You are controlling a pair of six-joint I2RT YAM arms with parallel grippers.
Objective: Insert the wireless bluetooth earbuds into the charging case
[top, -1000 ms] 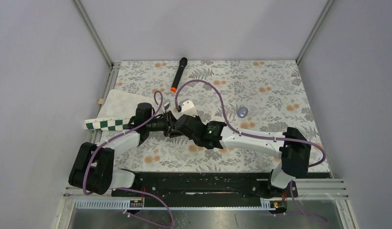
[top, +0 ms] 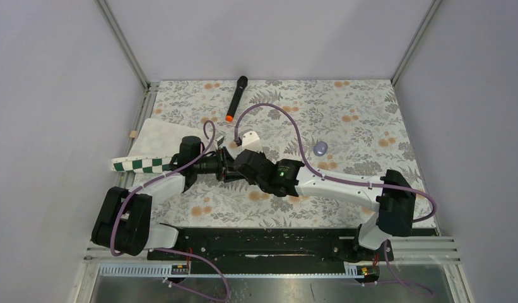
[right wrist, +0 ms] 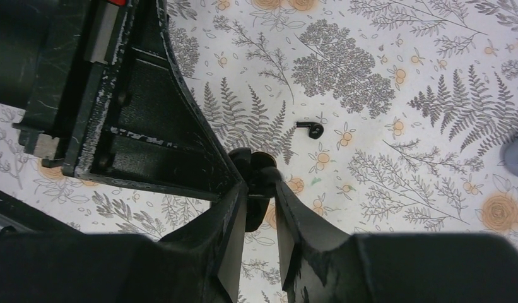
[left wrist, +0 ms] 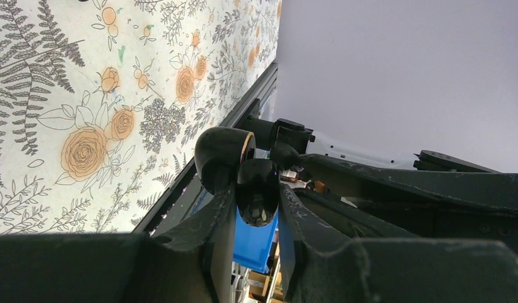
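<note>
The black charging case (left wrist: 257, 192), with its lid (left wrist: 217, 154) raised, is gripped by my left gripper, which is shut on it. My right gripper is shut just over the case, in front of it in its own view; what sits between its fingertips is too dark to make out clearly. A black earbud (right wrist: 314, 130) lies loose on the floral mat, beyond the case in the right wrist view. In the top view both wrists meet near the middle, hiding the case.
A microphone (top: 237, 98) lies at the back. A lavender mouse (top: 320, 148) is behind the right arm. A white pad (top: 155, 136) and checkered strip (top: 136, 165) are on the left. The back right of the mat is clear.
The right arm has shifted slightly to the right in the top view. The left arm looks unchanged.
</note>
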